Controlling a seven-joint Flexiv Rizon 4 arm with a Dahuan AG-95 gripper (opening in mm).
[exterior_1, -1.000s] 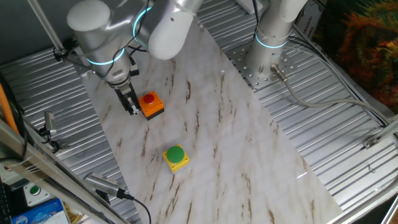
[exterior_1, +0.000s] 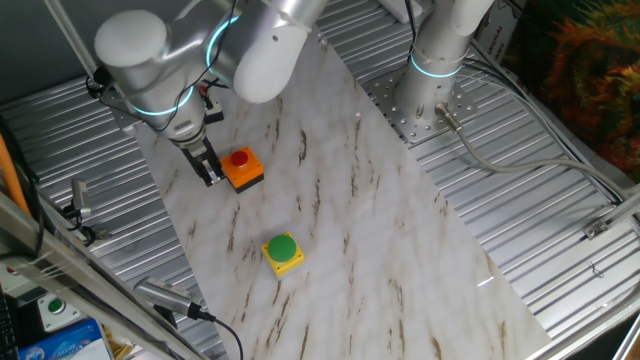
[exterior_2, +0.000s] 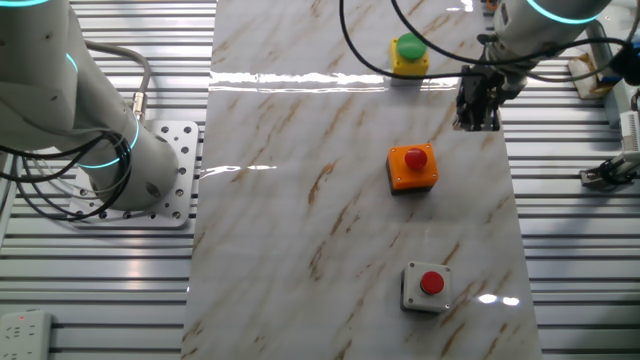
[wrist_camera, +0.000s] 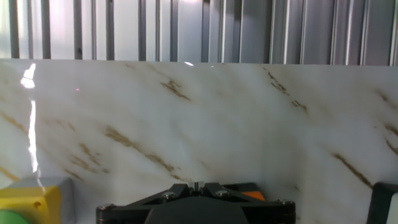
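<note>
An orange box with a red button (exterior_1: 241, 166) sits on the marble-patterned board, and a yellow box with a green button (exterior_1: 282, 250) stands apart from it. The third box, light grey with a red button (exterior_2: 430, 284), lies on the far side of the orange box from the yellow one. In exterior view 1 my gripper (exterior_1: 212, 179) appears beside the orange box, pointing down; exterior view 2 shows a gap between the gripper (exterior_2: 478, 125) and that box. Its fingers meet in the wrist view, shut with nothing visible between them, hiding most of the orange box (wrist_camera: 254, 195).
Ribbed metal decking (exterior_2: 80, 260) surrounds the board (exterior_2: 290, 240). A silver cylindrical device (exterior_1: 168, 297) with a cable is near the board's left edge. The robot's base (exterior_1: 420, 95) stands at the opposite side. Much of the board is bare.
My arm shifted slightly left in exterior view 1 over the last second. The orange and yellow boxes have not moved.
</note>
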